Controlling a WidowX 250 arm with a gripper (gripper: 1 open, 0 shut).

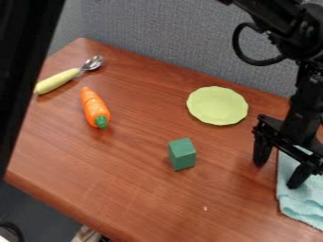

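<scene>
My black gripper (pixel 280 159) is low at the right side of the wooden table, over the edge of a light blue cloth (pixel 304 200); whether its fingers are open or shut is hard to tell. Left of it sit a green cube (pixel 182 155) and, farther back, a pale green plate (pixel 217 105). An orange carrot (pixel 96 108) with a green end lies on the left, and beyond it a spoon with a yellow handle (pixel 56 80).
The table (pixel 127 189) is clear in the front left and middle. A grey padded wall stands behind it. A dark vertical bar fills the left edge of the view.
</scene>
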